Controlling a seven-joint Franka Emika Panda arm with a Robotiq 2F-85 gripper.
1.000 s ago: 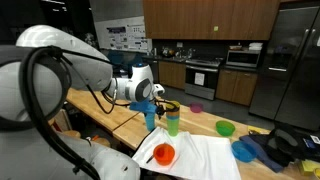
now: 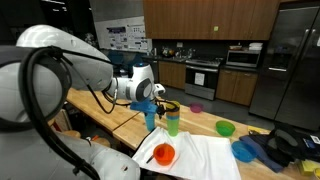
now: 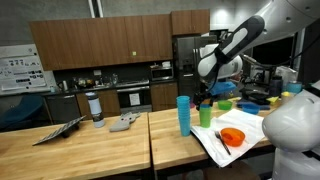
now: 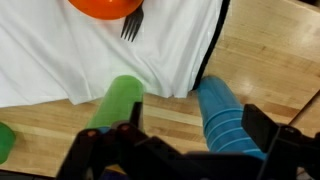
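Note:
My gripper is open, its two dark fingers wide apart with nothing between the tips. A green cup (image 4: pixel 122 98) shows by the left finger in the wrist view, partly covered by it. By the right finger stands a stack of blue cups (image 4: pixel 222 118), also partly hidden. From the side, the blue stack (image 3: pixel 184 118) rises taller than the green cup (image 3: pixel 205 118), and the gripper is just above the green one. An orange bowl (image 2: pixel 164 154) rests on the white cloth (image 2: pixel 207 160), with a fork (image 4: pixel 132 24) beside it.
A green bowl (image 2: pixel 225 128), a blue bowl (image 2: pixel 243 151) and a pink dish (image 2: pixel 196 107) lie farther along the wooden table. Dark items (image 2: pixel 287 146) crowd the right side. Much of the cloth is bare, as is the wooden tabletop (image 3: pixel 90 148) left of the cups.

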